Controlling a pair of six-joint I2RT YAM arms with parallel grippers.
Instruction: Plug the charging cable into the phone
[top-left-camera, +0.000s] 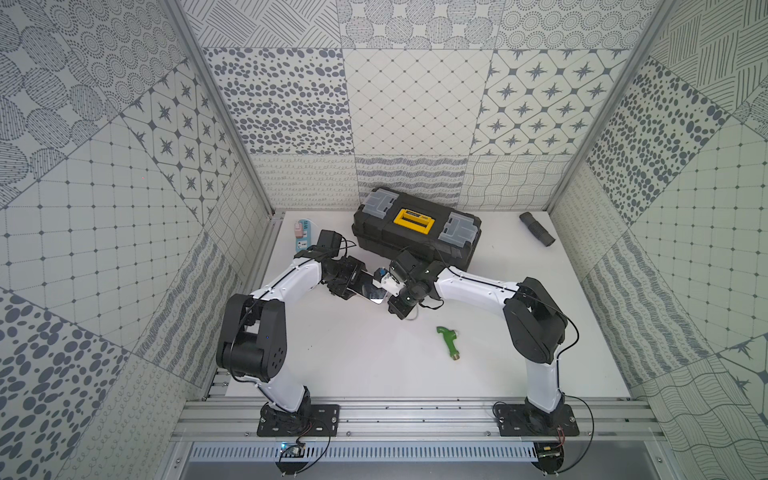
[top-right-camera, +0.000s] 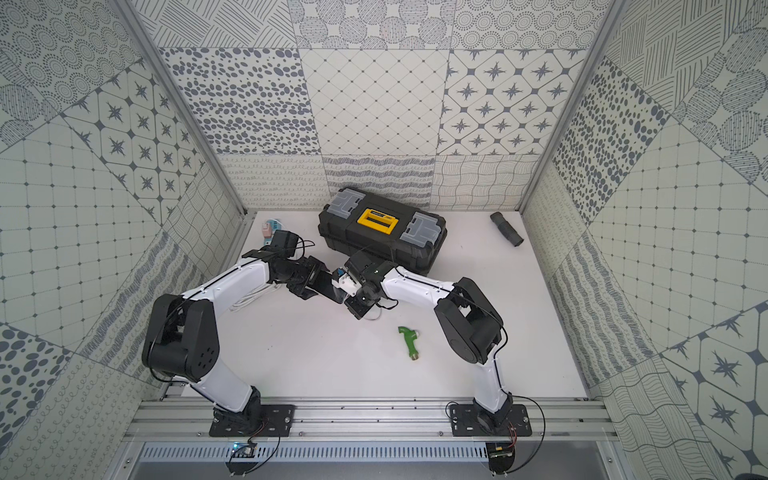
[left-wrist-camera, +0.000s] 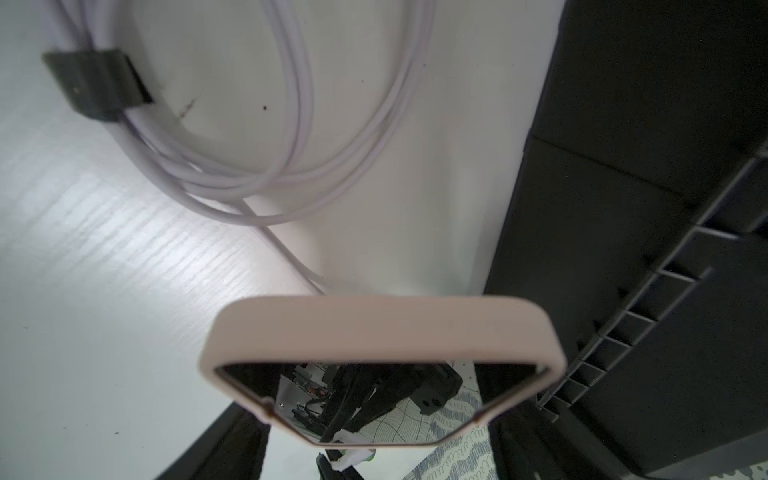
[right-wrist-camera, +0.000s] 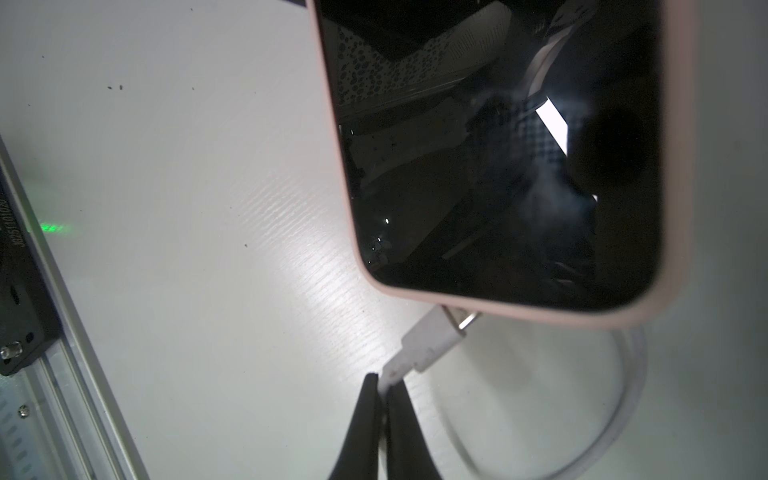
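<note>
The phone (right-wrist-camera: 496, 176), in a pink case with a dark screen, is held off the table by my left gripper, which is shut on it. In the right wrist view my right gripper is shut on the charging cable just behind its white plug (right-wrist-camera: 432, 337). The plug's metal tip lies at the phone's bottom edge, slanted to it, and part of the metal still shows outside the case. Whether the tip touches the port cannot be seen, since the port is hidden.
A black toolbox (top-left-camera: 416, 224) stands close behind both grippers. Coiled white cable (left-wrist-camera: 272, 180) lies on the table below the left gripper. A green nozzle (top-left-camera: 449, 342) is to the front right, a dark cylinder (top-left-camera: 537, 229) at the back right. The front of the table is mostly clear.
</note>
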